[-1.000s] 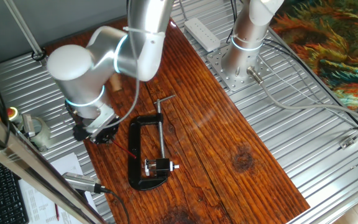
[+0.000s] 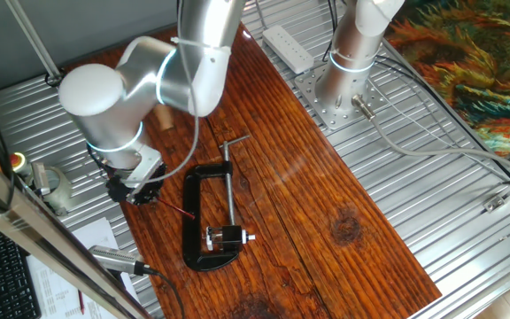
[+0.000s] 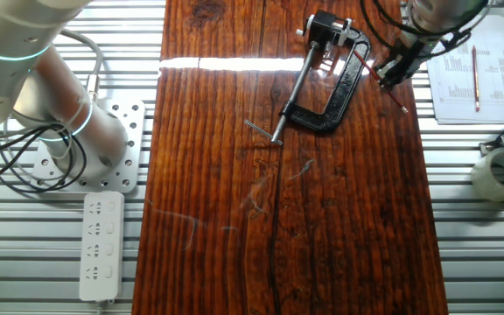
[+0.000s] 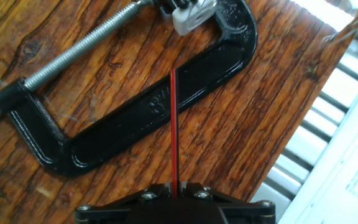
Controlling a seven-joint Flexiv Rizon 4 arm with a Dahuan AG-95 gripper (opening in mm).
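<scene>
A thin red pencil-like stick (image 4: 174, 124) is clamped partway along its length in my gripper, whose fingers are shut on it. Its far end reaches over the body of a black C-clamp (image 4: 123, 115); whether it touches the metal cannot be told. The C-clamp (image 2: 192, 208) lies flat on the wooden board, its threaded rod (image 3: 297, 89) on the side away from my gripper. A small black and white piece (image 2: 228, 236) sits at the clamp's jaw end. In exterior view 2 the stick (image 3: 395, 99) also sticks out on the near side of the dark gripper.
Clear wooden board (image 2: 317, 230) extends to the right of the clamp. My own base (image 2: 336, 89) and a power strip (image 2: 288, 49) stand beyond its edge. Tape (image 3: 502, 173) and paper (image 3: 462, 79) with another pencil lie off the board.
My arm's wrist has moved slightly left in exterior view 1, with the stick still held. The C-clamp and the small piece have stayed put.
</scene>
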